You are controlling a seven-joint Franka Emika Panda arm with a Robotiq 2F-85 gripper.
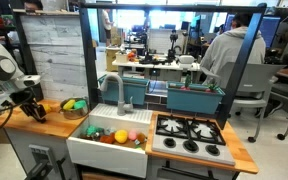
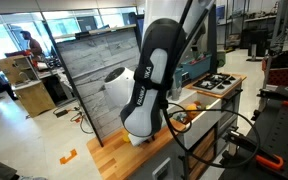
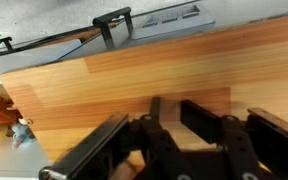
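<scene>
Low over the left end of the wooden counter (image 1: 59, 124) is my gripper (image 1: 39, 115), small and dark in exterior view 1. In the wrist view the gripper's (image 3: 172, 115) black fingers stand a little apart, with bare wood showing between them. Something yellow (image 3: 267, 150) lies partly hidden beside the gripper at the lower right. A yellow patch (image 2: 68, 156) also shows on the counter near the arm in exterior view 2; what it is I cannot tell.
A metal bowl (image 1: 74, 108) with green and yellow things stands right of the arm. Beyond it are a white sink (image 1: 104, 155) holding several colourful items, a faucet (image 1: 122, 95) and a black-grated stove (image 1: 192, 137). A board wall (image 1: 59, 55) rises behind the arm.
</scene>
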